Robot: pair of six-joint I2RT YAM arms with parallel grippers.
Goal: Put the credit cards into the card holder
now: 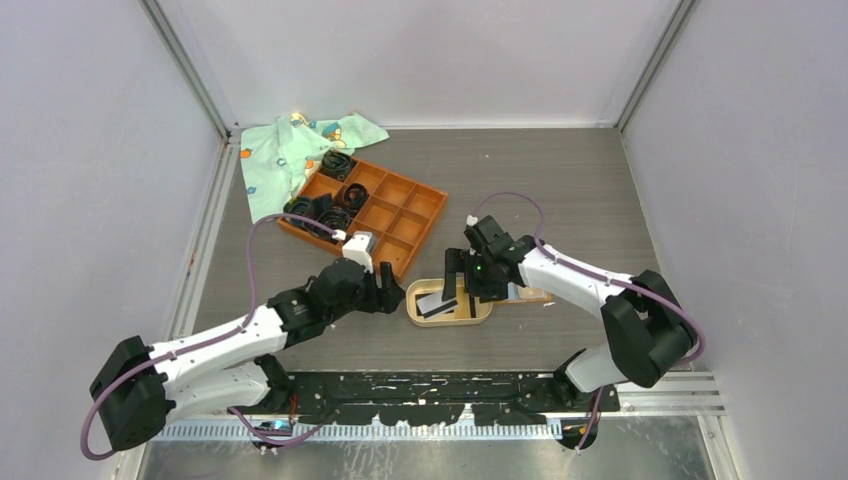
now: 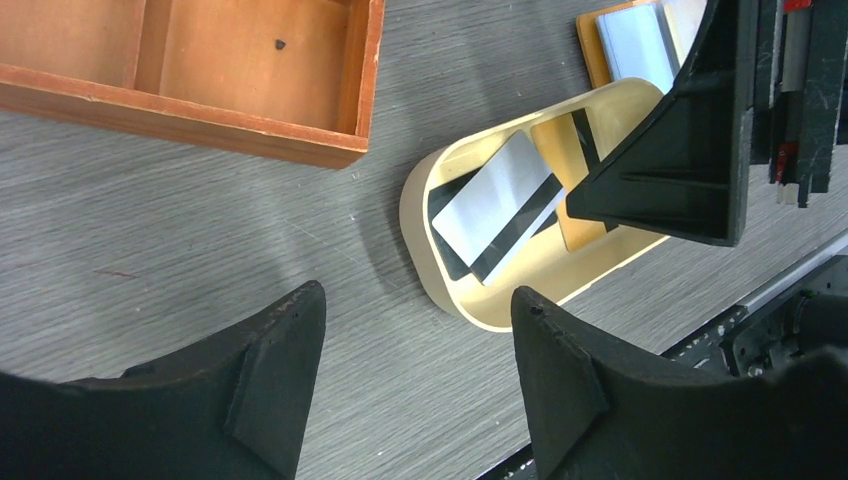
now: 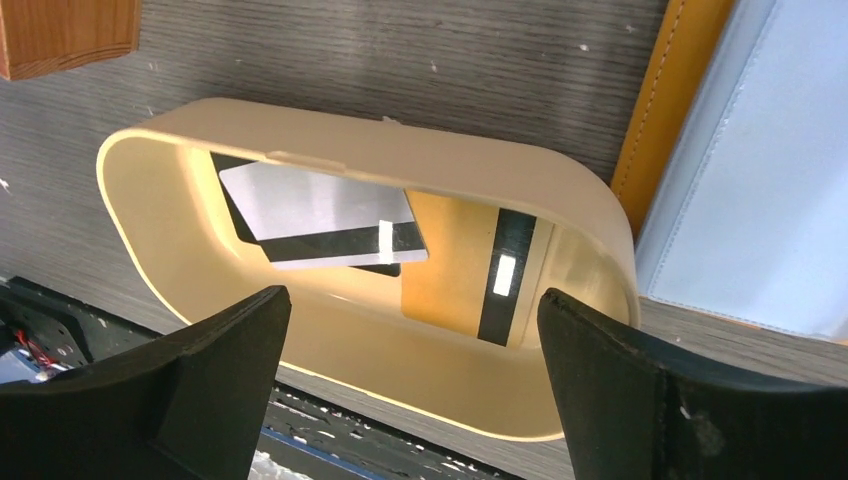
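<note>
In the right wrist view, a silver card [image 3: 320, 200] with a dark stripe lies over a dark card [image 3: 240, 222] in one end of the cream tray [image 3: 470, 400]. A yellow card [image 3: 440, 270] with a black stripe lies in the other end. Above the tray, my right gripper is open and empty. The card holder [image 3: 770, 170], blue with an orange edge, is partly in view beside the tray. My left gripper has parted fingers with nothing between them, left of the tray in the top view.
A wooden compartment box [image 1: 415, 215] with several coiled black cables stands behind the left gripper. A green patterned cloth [image 1: 275, 170] lies at the back left. Both grippers are close together around the tray; the table is clear at the back right.
</note>
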